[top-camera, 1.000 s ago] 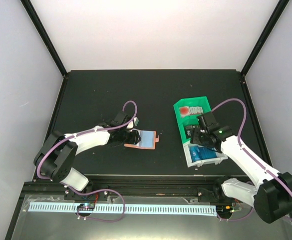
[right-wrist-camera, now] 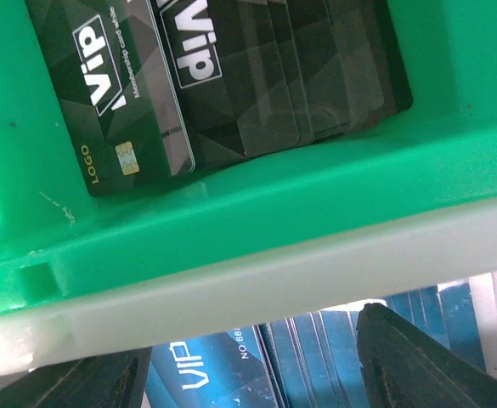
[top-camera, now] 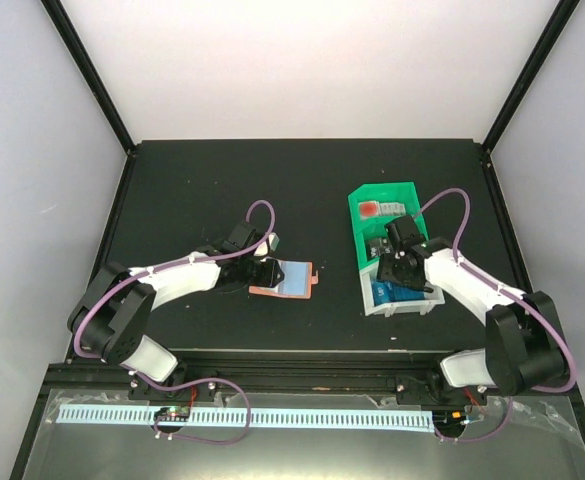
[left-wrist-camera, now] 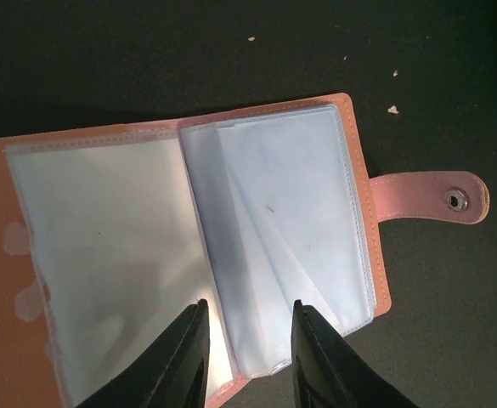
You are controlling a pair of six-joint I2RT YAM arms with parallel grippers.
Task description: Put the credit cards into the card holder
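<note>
The pink card holder (top-camera: 312, 280) lies spread flat, its clear sleeves (left-wrist-camera: 290, 221) facing up and its snap strap pointing right. Over its lower part my left gripper is partly open, its fingers apart with nothing between them. On the right, my right gripper stands wide open over the white bin (right-wrist-camera: 231, 302), whose rim crosses the right wrist view. Blue VIP cards (right-wrist-camera: 210, 374) stacked in that bin show between its fingers. Black VIP cards (right-wrist-camera: 112, 102) lie in the adjoining green bin (right-wrist-camera: 10, 195).
The green bin's far compartment holds red and white cards (top-camera: 369, 210). Bin walls stand close to my right gripper. Bare black table (top-camera: 322, 240) separates the holder from the bins.
My right arm has swung left and up in the top view. Both joined bins have shifted and turned slightly, the white one moving left and upward. The left arm and holder look unmoved.
</note>
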